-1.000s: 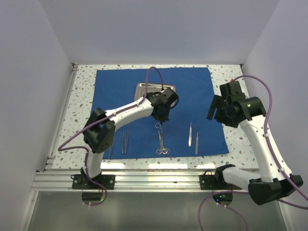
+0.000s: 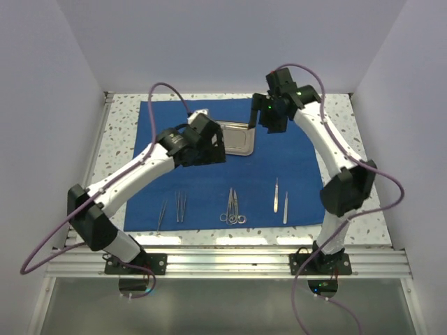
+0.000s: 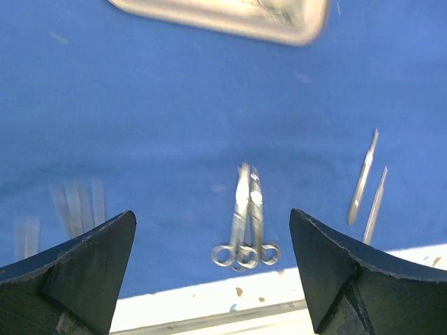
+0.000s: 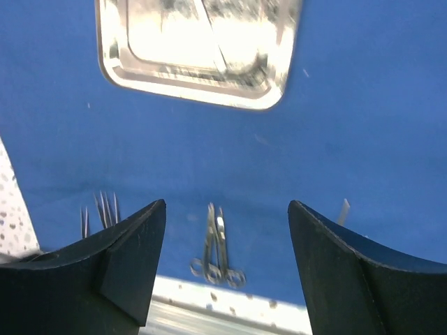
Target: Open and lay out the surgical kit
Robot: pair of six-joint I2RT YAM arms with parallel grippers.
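Observation:
A blue cloth (image 2: 279,153) is spread out, the steel tray (image 2: 238,146) at its upper middle, holding a thin instrument. Several scissors (image 2: 233,213) lie side by side at the lower middle, tweezers (image 2: 180,206) to their left and two scalpels (image 3: 362,181) to their right. My left gripper is open above the cloth, left of the tray in the top view, with nothing between its fingers. My right gripper hangs open over the cloth by the tray's right side, also empty.
The speckled table (image 2: 115,139) shows around the cloth's edges, with walls at the back and sides. The middle of the cloth between tray and instruments is clear.
My left gripper has moved up and left from the scissors group, where another pair now lies. My right arm has swung from the right side over to beside the tray.

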